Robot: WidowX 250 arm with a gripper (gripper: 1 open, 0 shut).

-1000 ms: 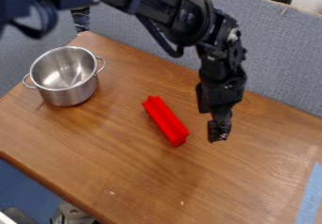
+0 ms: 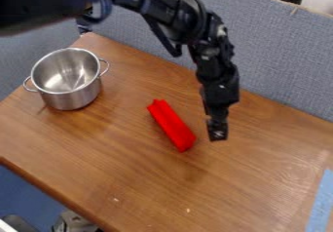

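Observation:
A red elongated block (image 2: pixel 173 124) lies on the wooden table (image 2: pixel 117 177), slightly right of a steel pot (image 2: pixel 66 78) with two side handles. My black gripper (image 2: pixel 217 129) hangs just right of the red block's far half, pointing down and apart from the block in the image, with open fingers and nothing seen between them. Whether the fingertips touch the tabletop is hard to tell.
A grey padded partition (image 2: pixel 279 60) runs along the back of the table. A light blue strip (image 2: pixel 320 202) shows at the right edge. The front and right of the tabletop are clear.
The arm has moved leftward in the view over the last second, bringing my gripper closer to the red block. The block and pot have stayed put.

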